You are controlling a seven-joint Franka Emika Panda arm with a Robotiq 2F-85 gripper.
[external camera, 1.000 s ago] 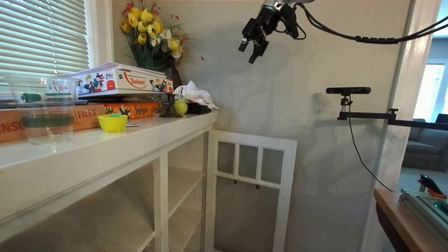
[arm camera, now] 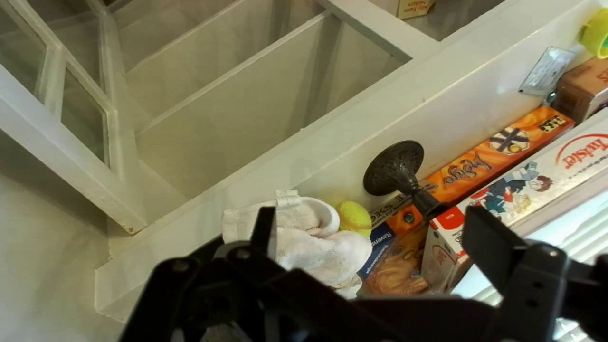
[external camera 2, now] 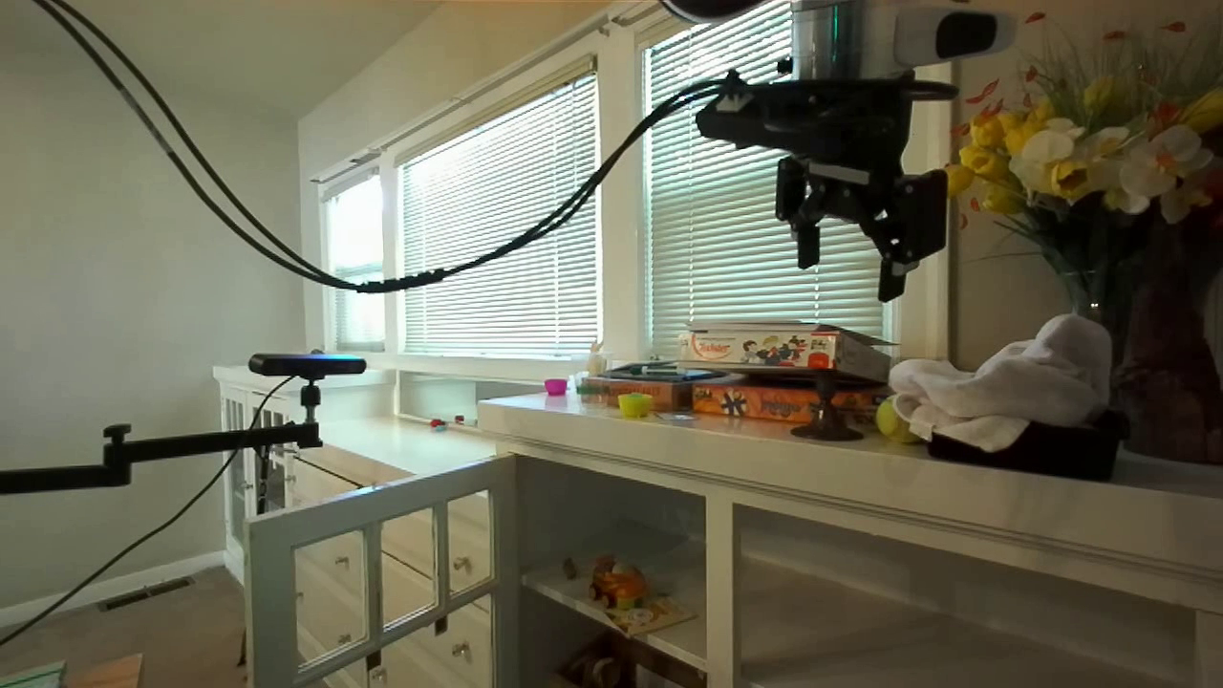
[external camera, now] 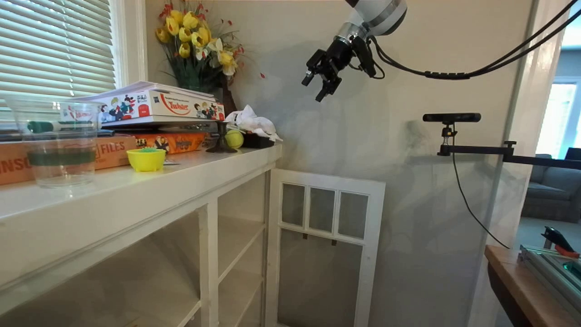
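Observation:
High above the white shelf top hangs my gripper (external camera: 317,90), open and with nothing between its fingers. In the wrist view its two black fingers (arm camera: 263,231) are spread wide. Far below them lie a white cloth (arm camera: 310,245), a yellow-green ball (arm camera: 354,218) and a dark metal candle holder (arm camera: 396,171). The cloth rests in a black tray (external camera 2: 1020,447) at the shelf's end, with the ball beside it. A yellow cup (external camera: 146,160) with something green in it stands farther along the shelf top.
Behind the candle holder are stacked game boxes, a Twister box (external camera: 163,105) above an orange box (external camera: 171,142). A clear plastic cup (external camera: 61,141) stands nearest exterior view 1. A vase of flowers (external camera 2: 1078,161) rises behind the cloth. The cabinet door (external camera: 327,207) is swung open.
My gripper has come down somewhat and shifted to the left in exterior view 1, staying open. The objects on the shelf look unmoved.

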